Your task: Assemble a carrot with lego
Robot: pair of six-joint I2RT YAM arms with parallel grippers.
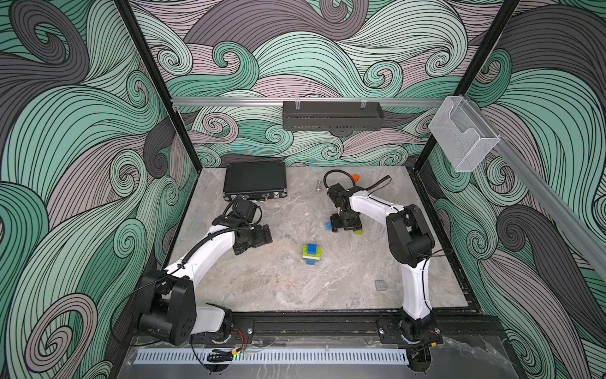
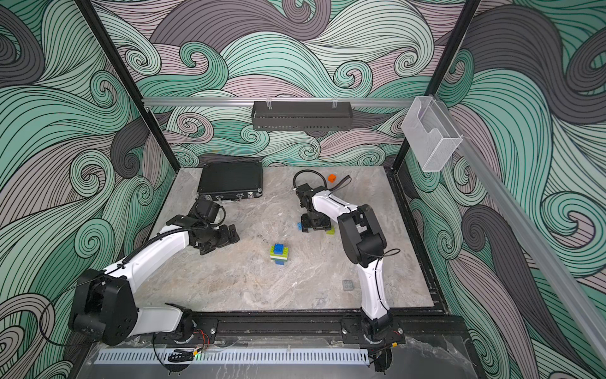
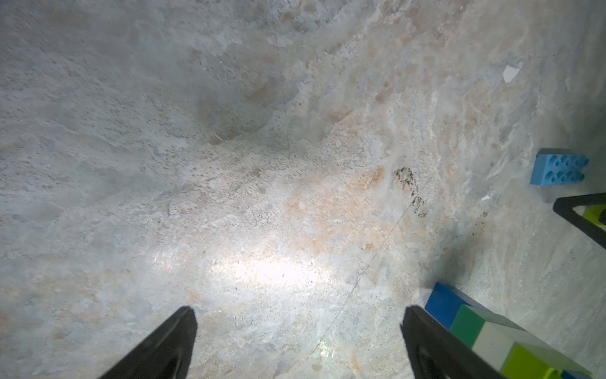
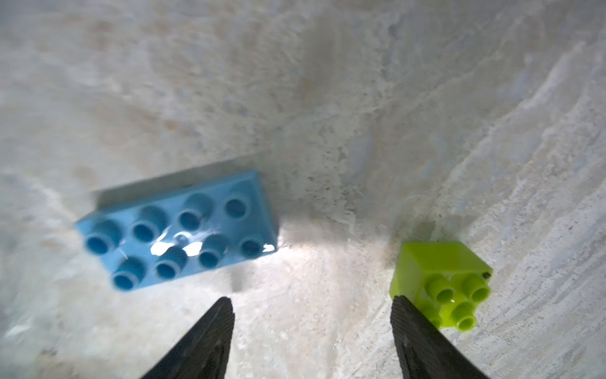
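Note:
A small stack of blue, green and white bricks point(image 1: 311, 254) stands at the middle front of the table; its corner enters the left wrist view at the lower right. Beneath my right gripper lie a light blue brick point(image 4: 180, 227), up and to the left, and a lime green brick point(image 4: 442, 281) beside the right finger. The right fingers stand apart, with only bare table showing between the fingertips. My left gripper is open over empty table, left of the stack. At the back lies an orange brick point(image 2: 331, 178), clear of both arms.
A flat grey piece point(image 1: 380, 285) lies at the front right. The black case point(image 1: 255, 180) takes up the back left. Bare table spreads between the left gripper and the stack.

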